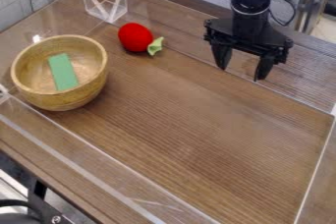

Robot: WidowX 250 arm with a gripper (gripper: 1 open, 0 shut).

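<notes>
My black gripper (247,46) is over the back right of the wooden table, its fingers pointing down; whether it is open or shut is unclear at this size. A wooden bowl (85,90) with a green block (63,73) in it sits at the left. A red object with a light green tip (136,37) lies toward the back, left of the gripper.
A clear plastic container (105,2) stands at the back left. The middle and front of the table (191,149) are bare. Walls edge the back and left.
</notes>
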